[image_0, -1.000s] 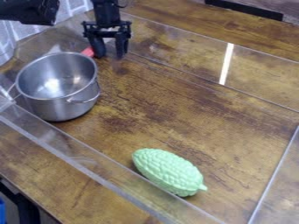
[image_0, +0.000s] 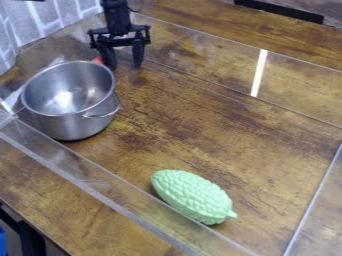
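My black gripper (image_0: 119, 50) is low at the back left of the tray, behind a steel pot (image_0: 70, 98) with side handles. A small red object (image_0: 99, 61) shows just left of the gripper's fingers, partly hidden; I cannot tell whether it touches them or whether they are open or shut. A pale green, bumpy, gourd-like object (image_0: 193, 195) lies at the front, well apart from the pot.
The middle and right of the wooden surface (image_0: 221, 120) are clear, bordered by clear low walls. A white tape strip (image_0: 259, 73) is at the right back.
My gripper and the pot have shifted very slightly, the pot to the right; the green object looks unchanged.
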